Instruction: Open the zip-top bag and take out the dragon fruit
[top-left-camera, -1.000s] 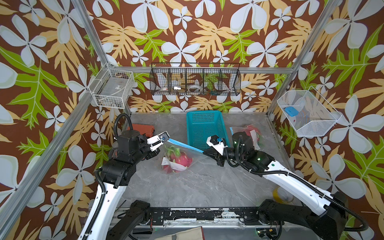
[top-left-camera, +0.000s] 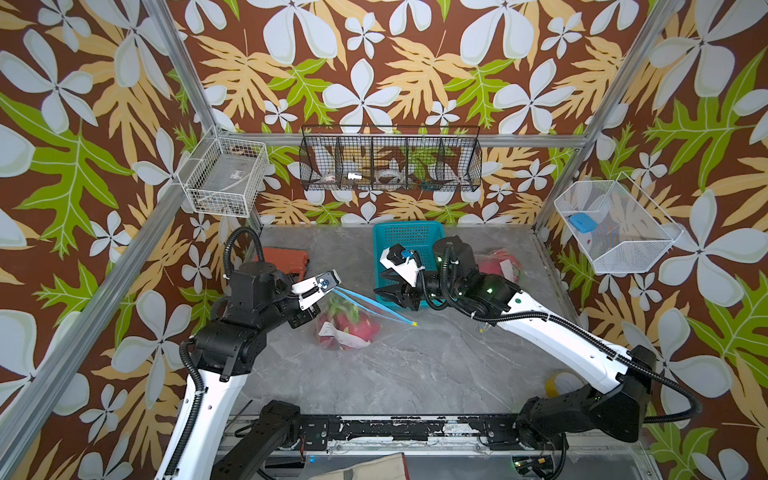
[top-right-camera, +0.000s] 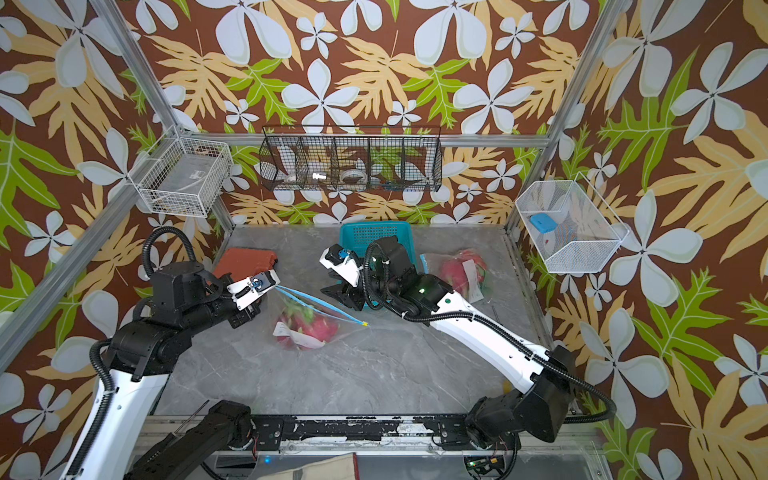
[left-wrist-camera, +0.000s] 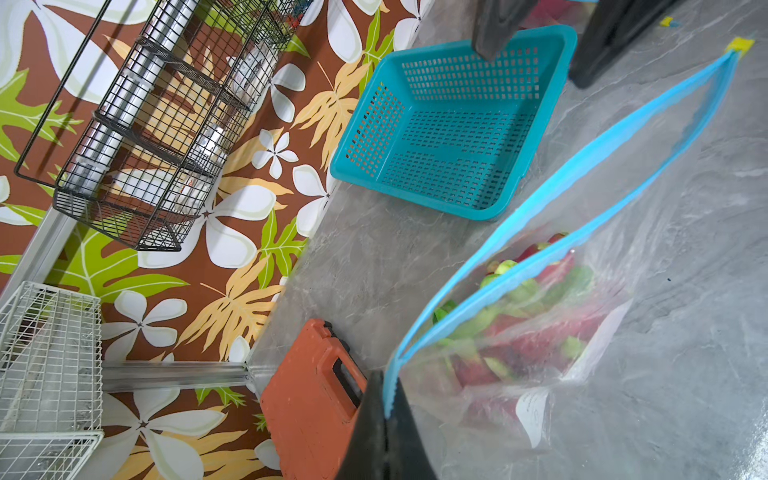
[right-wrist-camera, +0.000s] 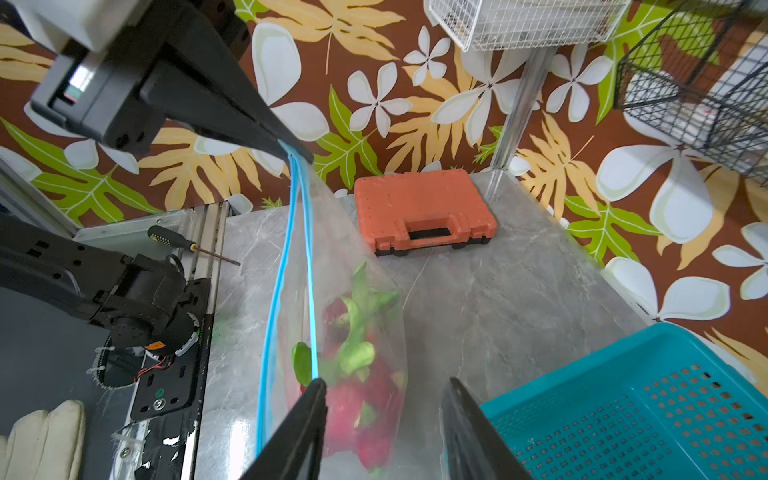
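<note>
In the left wrist view, my left gripper is shut on one end of the clear bag's (left-wrist-camera: 560, 392) blue zip edge (left-wrist-camera: 544, 200). The zip's two strips stand apart in the middle and meet at a far end tipped by a yellow tab (left-wrist-camera: 742, 45), free of either gripper. Inside the bag, the pink dragon fruit (right-wrist-camera: 364, 412) with green scales rests on the table, seen through the film. My right gripper is open beside the bag's mouth, on the basket's side. Between its fingers nothing is held; the fruit lies lower, beyond them.
Right behind the right gripper stands an empty teal basket (left-wrist-camera: 456, 136). An orange case (right-wrist-camera: 428, 208) lies at the back left. Another bagged red item (top-right-camera: 464, 276) is at the back right. The table's front is clear.
My right gripper has moved left, away from the zip's yellow-tabbed end, which is now in the open. The blue strips have spread apart. The left gripper has barely moved.
</note>
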